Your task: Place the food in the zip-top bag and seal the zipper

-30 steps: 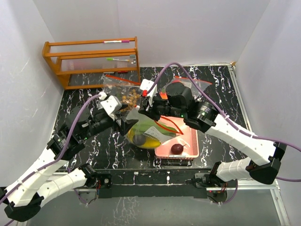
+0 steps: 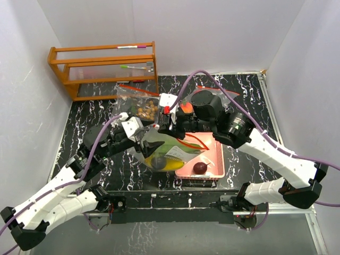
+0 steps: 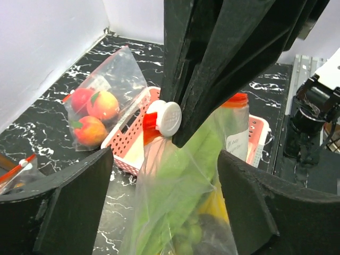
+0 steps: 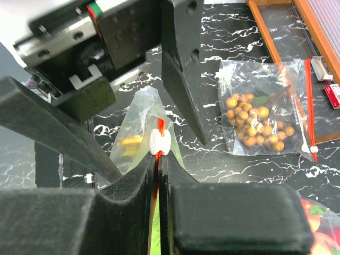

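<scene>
The zip bag with green and yellow food hangs between the arms, its red seal running up to a white slider. My right gripper is shut on the red zipper strip just below the slider. My left gripper is open beside the bag's top corner, its fingers either side of the clear film under the slider, in the left wrist view.
Behind are a bag of small brown food, a bag of peaches and a wooden rack. A pink basket holding a dark red vegetable sits under the arms.
Over the last second my left arm has shifted slightly right and toward the bag's top. My right gripper and the bag have moved only slightly.
</scene>
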